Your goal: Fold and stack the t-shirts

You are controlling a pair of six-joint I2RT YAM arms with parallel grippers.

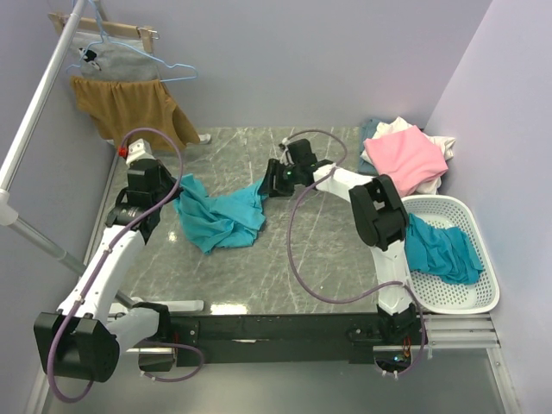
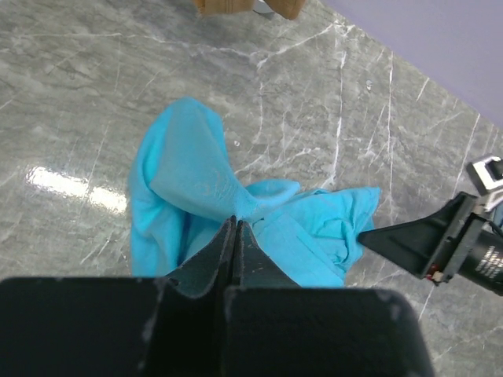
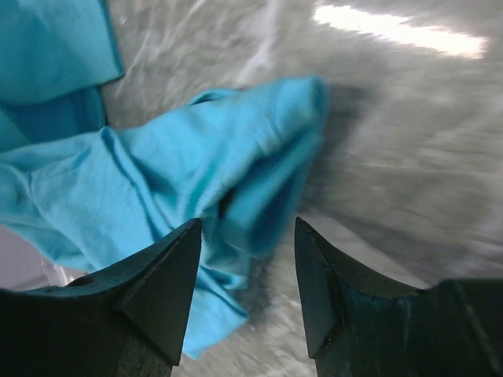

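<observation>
A crumpled turquoise t-shirt (image 1: 224,220) lies on the grey marbled table, left of the middle. At its left end my left gripper is shut on a pinch of the cloth, which rises to the fingertips. My right gripper (image 1: 274,178) is at the shirt's right end. In the right wrist view, the right fingers (image 3: 318,290) stand apart, with a raised fold of the shirt (image 3: 259,173) just ahead of them and partly in the gap. The right gripper is open.
At the back right is a pile of folded shirts with a pink one (image 1: 405,158) on top. A white basket (image 1: 479,297) at the right holds more turquoise cloth (image 1: 444,252). A brown garment (image 1: 134,108) hangs at the back left. The front middle of the table is clear.
</observation>
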